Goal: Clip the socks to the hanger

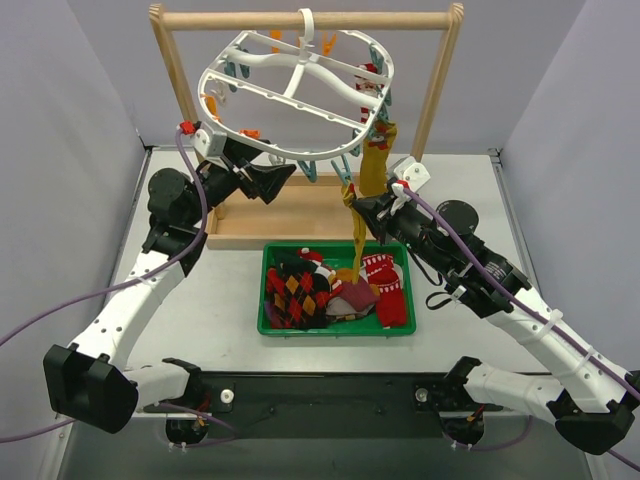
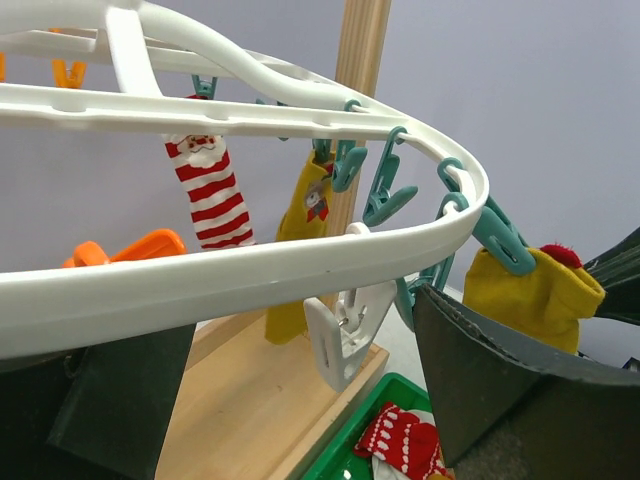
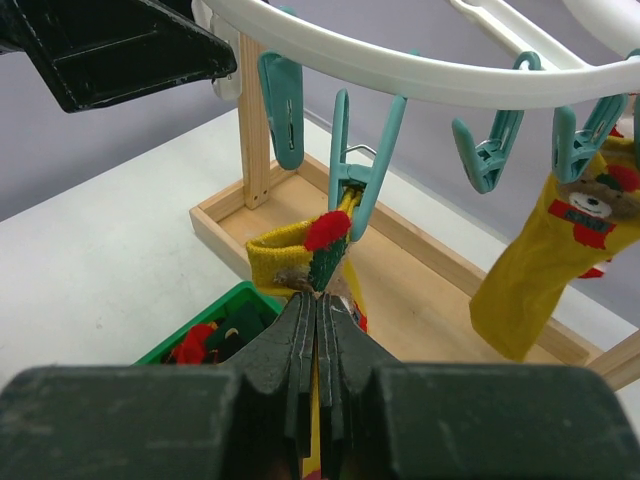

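The white hanger carries clips; a striped sock and a yellow sock hang at its back. Another yellow sock hangs at the front, its cuff in a teal clip. My right gripper is shut at this sock just below the clip, fingertips against the cuff; how much cloth is between them is unclear. My left gripper stands open at the hanger's front left, with a white clip between and beyond its fingers.
A green bin of socks sits below the hanger. The wooden stand frames it, with posts at both sides. Bare white table lies left and right of the bin.
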